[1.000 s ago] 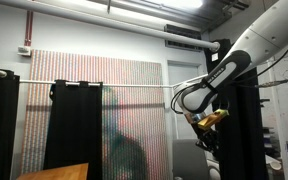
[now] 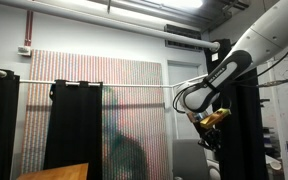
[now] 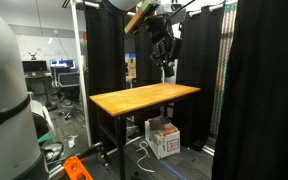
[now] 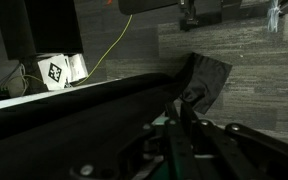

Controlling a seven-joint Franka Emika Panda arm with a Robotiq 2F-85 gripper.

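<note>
High above the wooden table, my gripper hangs from the arm in exterior view 2, clear of the tabletop. In exterior view 1 the dark gripper is at the right, against a black curtain, and hard to make out. The wrist view has the dark gripper at the bottom, over black cloth and grey floor. Its fingers blend into the dark background, so how far they stand apart is unclear. I see no object held.
The tabletop looks bare. Black curtains hang around the work area. Under the table sits a box with things in it. An orange object lies near the arm's base, and a chair stands behind the gripper.
</note>
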